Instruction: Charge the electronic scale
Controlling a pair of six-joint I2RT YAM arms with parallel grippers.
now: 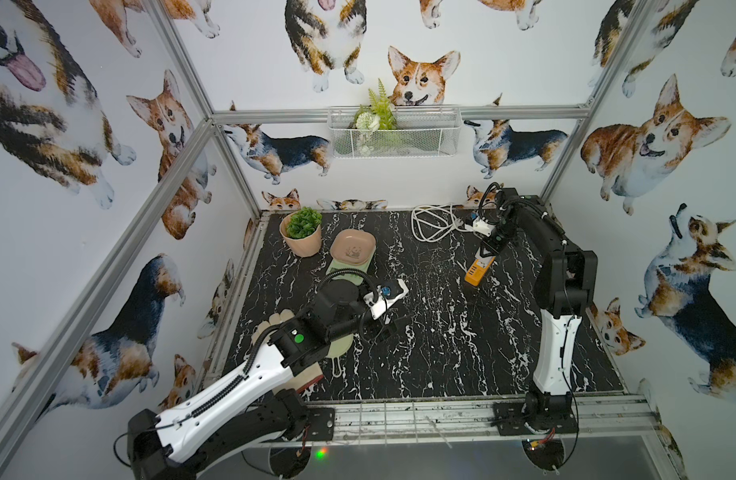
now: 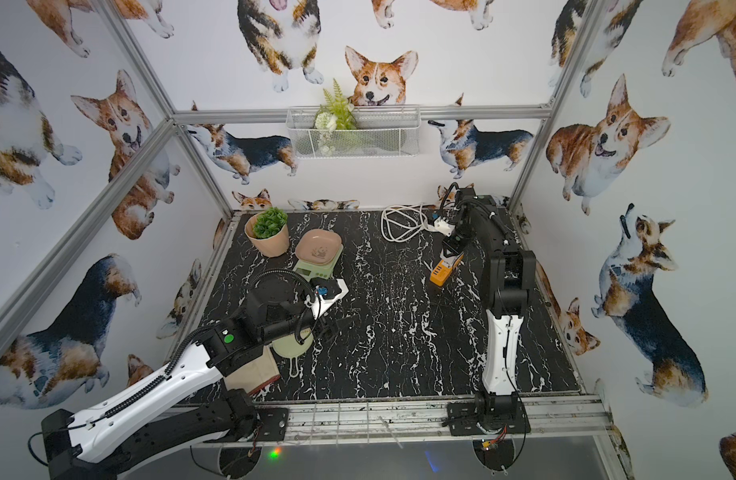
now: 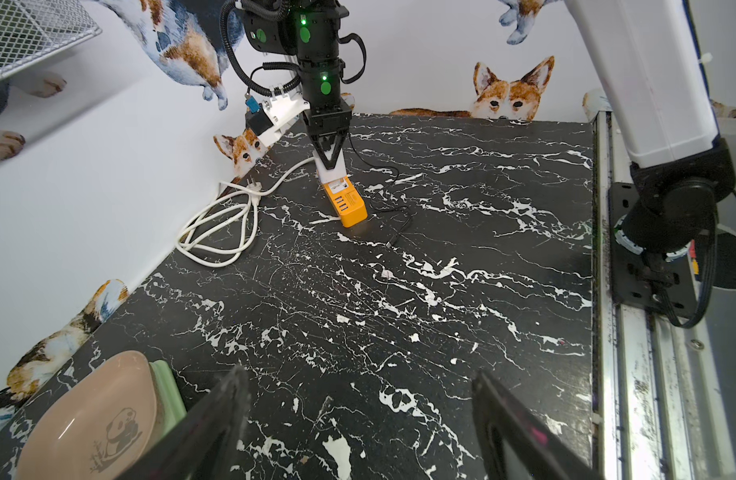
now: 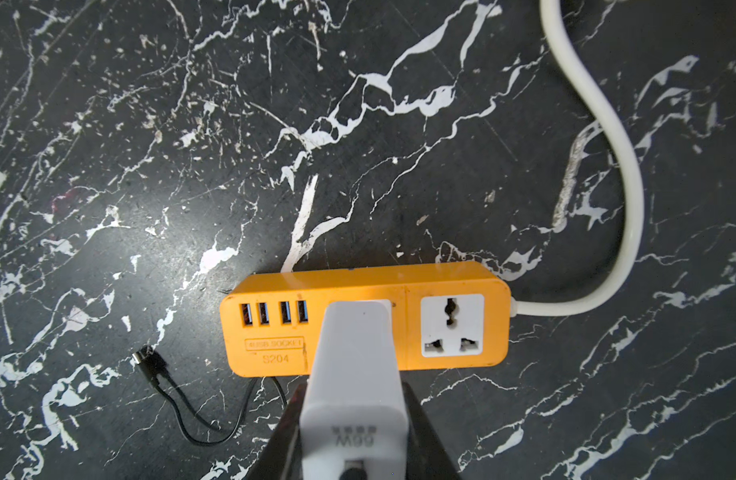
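Observation:
A white charger (image 4: 352, 384) marked 66W is held in my right gripper, shut on it, over the orange power strip (image 4: 272, 352) with its USB ports and universal socket (image 4: 452, 324). A black cable (image 4: 152, 368) lies beside the strip. In the top left view, a tan tray (image 1: 353, 244) sits on the pale green electronic scale (image 1: 344, 270) at the back left of centre. My left gripper (image 1: 388, 320) hangs right of and in front of the scale, its fingers apart with nothing visible between them.
A potted plant (image 1: 302, 232) stands at back left, a coiled white cable (image 1: 432, 228) at the back. A beige glove with a red-edged cuff and a round pale green item lie front left under my left arm. The middle of the counter (image 1: 432, 344) is clear.

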